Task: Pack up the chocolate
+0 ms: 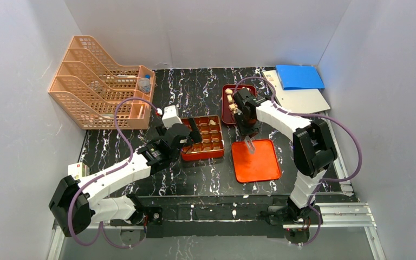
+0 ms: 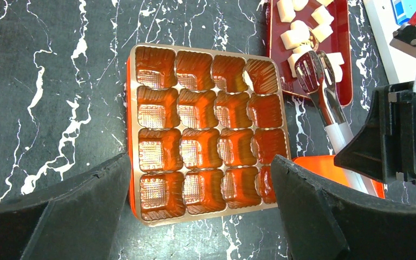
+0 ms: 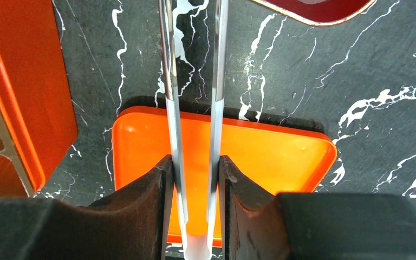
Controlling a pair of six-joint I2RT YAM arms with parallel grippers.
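Pale chocolate pieces (image 2: pixel 293 38) lie in the dark red tray (image 2: pixel 344 81). The orange box (image 2: pixel 129 130) has a gold insert of empty-looking compartments; a pale spot shows in its far right one, and I cannot tell whether that is a chocolate. My left gripper stands open above this box, nothing between its fingers. Held between the fingers of my right gripper are metal tongs (image 3: pixel 174 124) with white handles. Their slotted ends (image 2: pixel 307 70) are apart, over the near part of the dark red tray, with no chocolate visible between them.
A flat orange tray (image 1: pixel 255 162), looking empty, lies in front of the tongs, right of the box. Peach file racks (image 1: pixel 100 81) stand at the back left. A blue folder (image 1: pixel 299 77) lies at the back right.
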